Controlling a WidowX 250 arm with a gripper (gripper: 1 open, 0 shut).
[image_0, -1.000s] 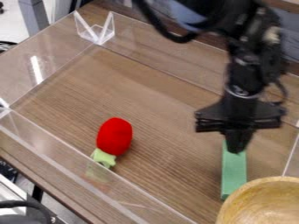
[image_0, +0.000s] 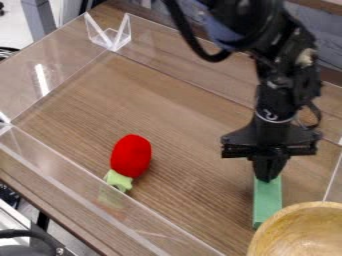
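My dark gripper (image_0: 267, 145) hangs at the right over the wooden table, shut, its fingertips just above a green rectangular block (image_0: 267, 203); I cannot tell whether they touch it. At the lower left of the table a red rounded object (image_0: 131, 155) lies beside a small light green piece (image_0: 118, 182).
A yellow bowl (image_0: 287, 240) occupies the lower right corner, close to the green block. A clear plastic piece (image_0: 110, 32) sits at the upper left. The middle and left of the table (image_0: 134, 95) are mostly bare.
The gripper moved slightly left above the green block. The objects on the table look unchanged.
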